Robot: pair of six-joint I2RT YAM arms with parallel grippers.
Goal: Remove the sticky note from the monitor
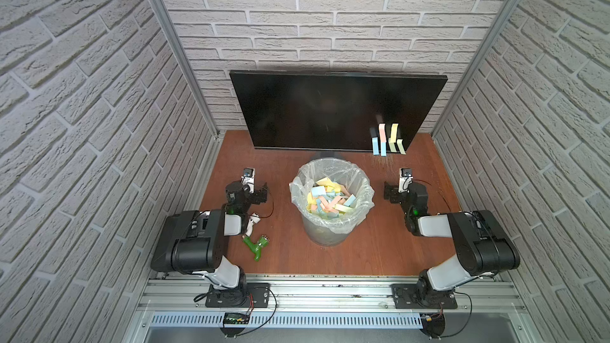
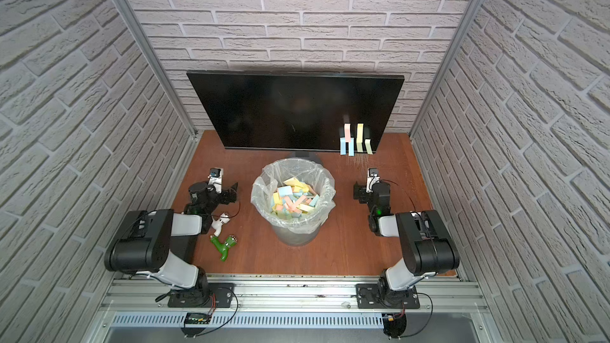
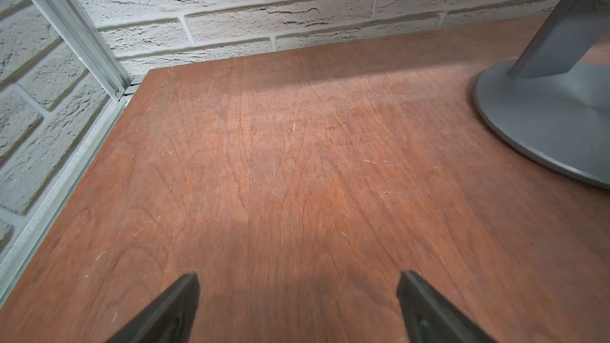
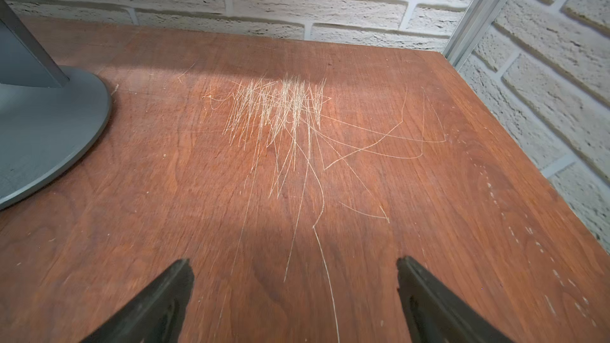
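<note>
Several sticky notes in blue, pink and yellow, among them a pink one point(image 1: 382, 132) and a yellow one point(image 2: 359, 133), hang at the lower right of the black monitor point(image 1: 317, 111). My left gripper is open and empty over the table at the left, in front of the monitor. My right gripper is open and empty at the right, below the notes. The notes are out of sight in both wrist views.
A lined bin point(image 1: 327, 232) full of paper notes stands between the arms. A green object point(image 1: 254, 244) and a white one lie by the left arm. The monitor's stand point(image 3: 533, 114) rests at the back middle. Table space beside it is bare, with scratches on the right.
</note>
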